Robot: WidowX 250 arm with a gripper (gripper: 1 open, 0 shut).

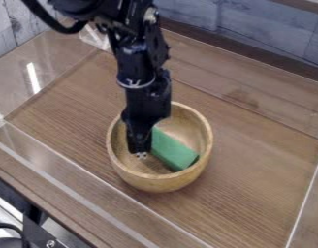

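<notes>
A tan round bowl (188,174) sits on the wooden table, holding a green oblong object (174,149) that lies at a slant in its right part. My black gripper (140,147) reaches down from the top of the view into the bowl's left part, just left of the green object. Its fingertips are dark and small, and I cannot make out the space between them.
Bare wooden tabletop (252,87) extends to the right and behind the bowl, and to its left. A clear panel runs along the lower left, with dark cables beyond it in the corner.
</notes>
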